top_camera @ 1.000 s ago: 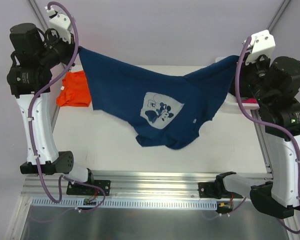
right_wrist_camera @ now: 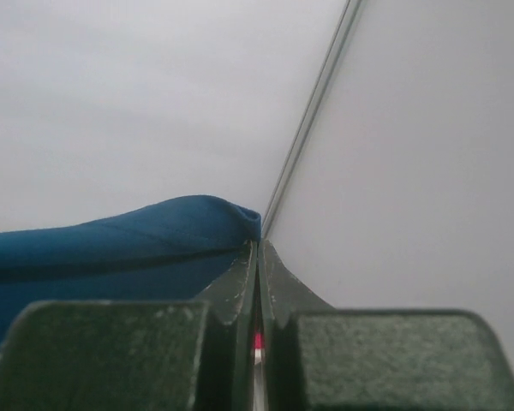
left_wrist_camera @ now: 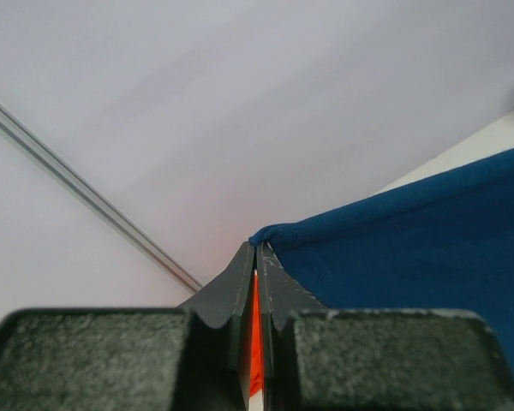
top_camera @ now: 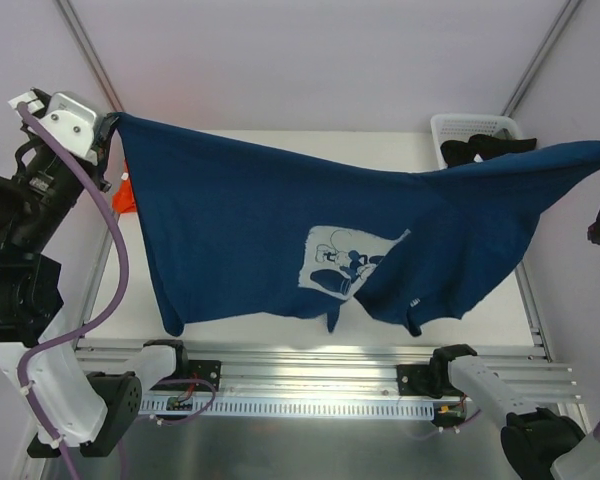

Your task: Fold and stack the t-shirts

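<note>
A dark blue t-shirt [top_camera: 250, 220] hangs stretched between my two arms above the table, its cartoon print [top_camera: 345, 262] facing up and the lower edge loose and folded. My left gripper is shut on one corner of the shirt, at the upper left in the top view. In the right wrist view, my right gripper is shut on the opposite corner. That gripper lies at the right border of the top view, mostly cut off. Behind the left arm, an orange folded cloth [top_camera: 125, 195] is partly visible on the table.
A white basket [top_camera: 450, 125] with dark cloth [top_camera: 485, 147] in it stands at the back right, partly covered by the shirt. The white table [top_camera: 280, 330] is bare along its front strip.
Both arms have moved apart, each outward toward its side. The shirt hung more bunched about a second ago and is now spread wider, its lower edge hanging closer to the table's front.
</note>
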